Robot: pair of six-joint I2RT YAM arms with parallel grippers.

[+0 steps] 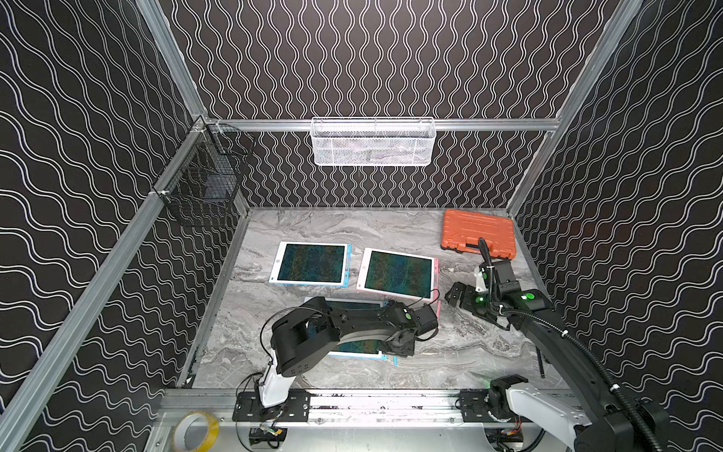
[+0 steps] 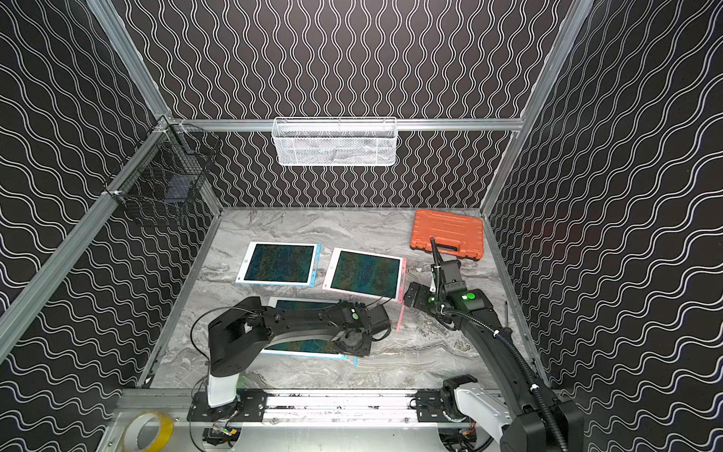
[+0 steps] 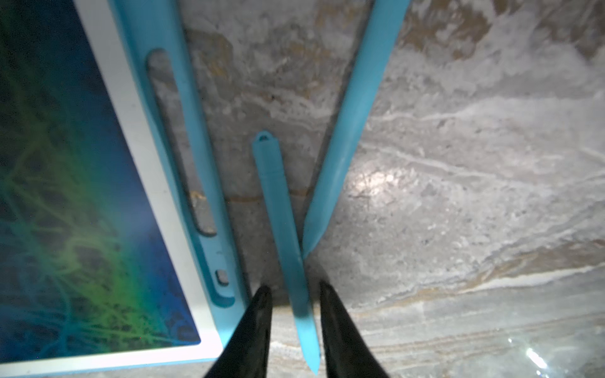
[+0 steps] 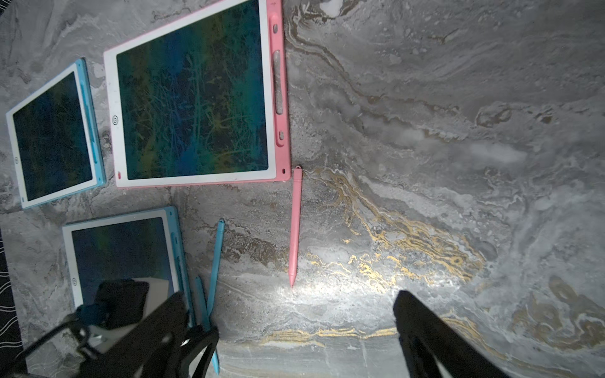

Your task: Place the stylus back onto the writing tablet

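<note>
My left gripper is low over the table, its fingers part open, one on either side of the lower part of a blue stylus [image 3: 280,214] lying on the marble; whether they touch it cannot be told. A second blue stylus [image 3: 353,107] touches it. Left of both is a blue-edged tablet [image 3: 110,88] with an empty side slot. My right gripper stands wide open above the table, right of the tablets. A pink stylus [image 4: 294,226] lies below the corner of the pink tablet [image 4: 192,94]. Another blue tablet [image 1: 308,262] lies at the back left.
An orange case [image 1: 478,229] sits at the back right. A white mesh basket [image 1: 372,143] hangs on the back wall, a black wire basket [image 1: 196,188] on the left wall. The table between the pink tablet and the right side is mostly bare.
</note>
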